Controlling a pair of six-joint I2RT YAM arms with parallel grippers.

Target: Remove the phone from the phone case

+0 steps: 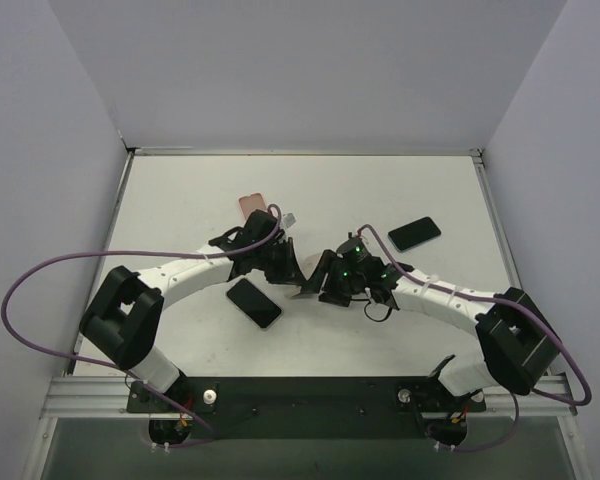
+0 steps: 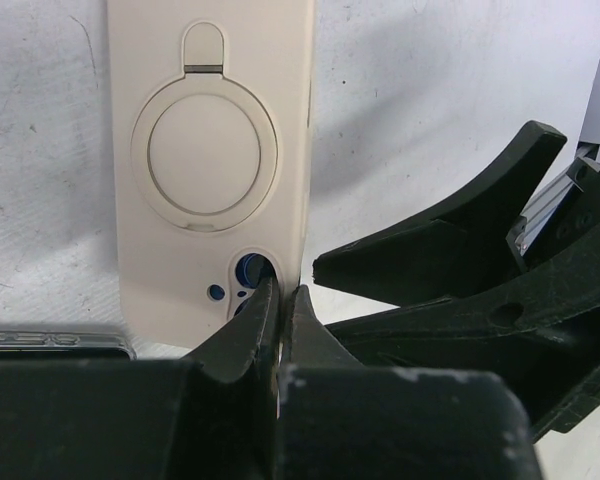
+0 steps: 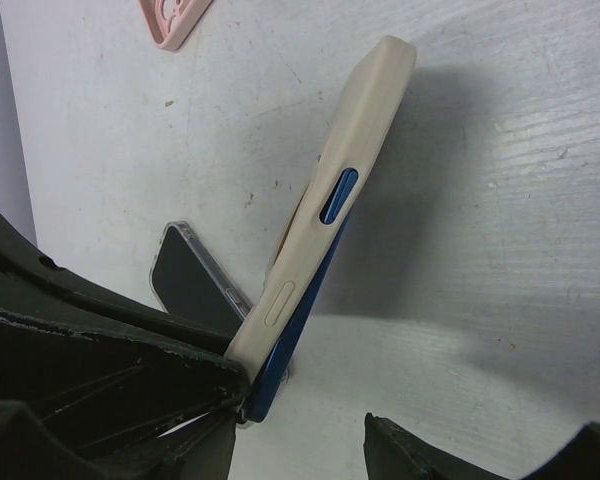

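A beige phone case (image 2: 210, 150) with a magnetic ring is held tilted above the table. A blue phone (image 3: 298, 317) shows along its lower edge and through the camera holes, partly out at one side. My left gripper is shut on the case's lower corner. My right gripper is open right beside that end, its fingers either side of the case's line; in the left wrist view it sits to the right of the case.
A dark phone in a clear case (image 1: 253, 303) lies front left. A pink case (image 1: 251, 204) lies at the back, a black phone (image 1: 414, 232) at the right. The back of the table is clear except for the pink case and the black phone.
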